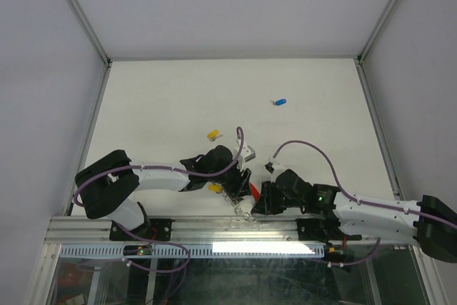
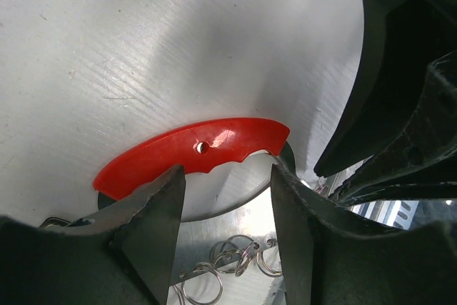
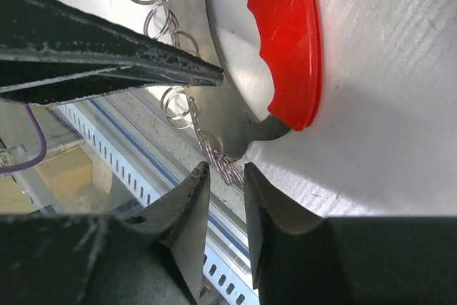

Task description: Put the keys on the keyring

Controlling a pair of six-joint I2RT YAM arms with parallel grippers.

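Note:
A steel tool with a red handle [image 2: 193, 144] lies at the front of the board, wire keyrings [image 2: 235, 255] threaded along its blade. My left gripper is low over it, fingers part open. My right gripper is at the blade's chain end [image 3: 221, 155], its fingertips close together; whether it grips the chain I cannot tell. A yellow key [image 1: 213, 134] lies behind the arms, another [image 1: 215, 188] by my left gripper, and a blue key [image 1: 280, 101] at the back right.
The board [image 1: 157, 98] is clear at the back and left. Its metal front edge [image 1: 193, 226] runs just below both grippers.

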